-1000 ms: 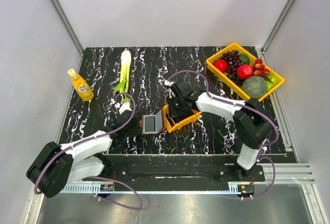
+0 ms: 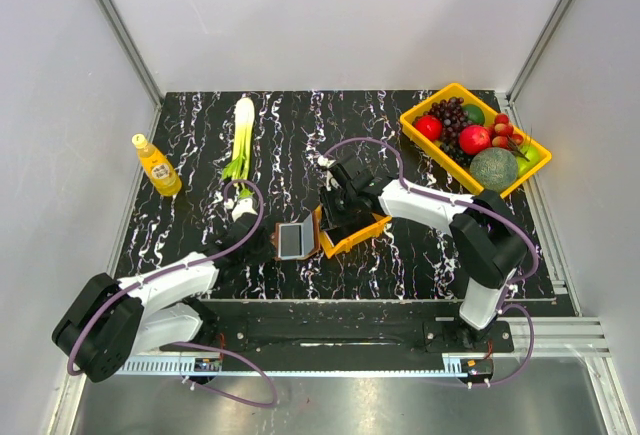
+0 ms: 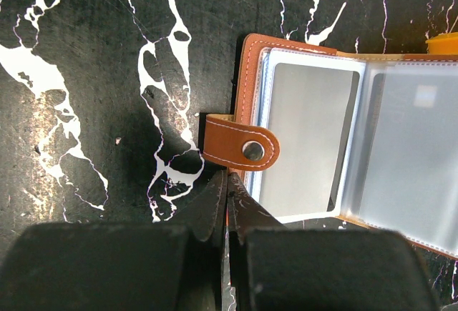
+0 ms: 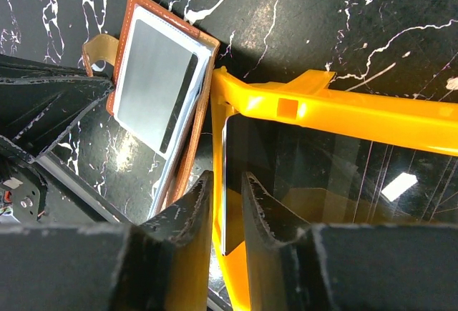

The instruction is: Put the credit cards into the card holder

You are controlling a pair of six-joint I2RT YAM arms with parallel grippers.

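The brown leather card holder [image 3: 308,132] lies open on the dark marble surface, clear sleeves showing, strap with snap [image 3: 229,143] at its left edge. My left gripper is shut, its tips at that strap and edge. Right of the holder is a yellow tray [image 4: 358,121] with dark cards [image 4: 250,150] in it, one standing edge-on along the tray's near wall. My right gripper is open, its fingers down in the tray either side of that card's edge.
A yellow basket of fruit [image 2: 408,121] stands at the back right. A yellow bottle [image 2: 158,170] is at the left, a leek [image 2: 242,135] at the back left. The middle back is clear.
My right gripper has shifted slightly at the tray over the last second. The left arm and the card holder look unchanged.
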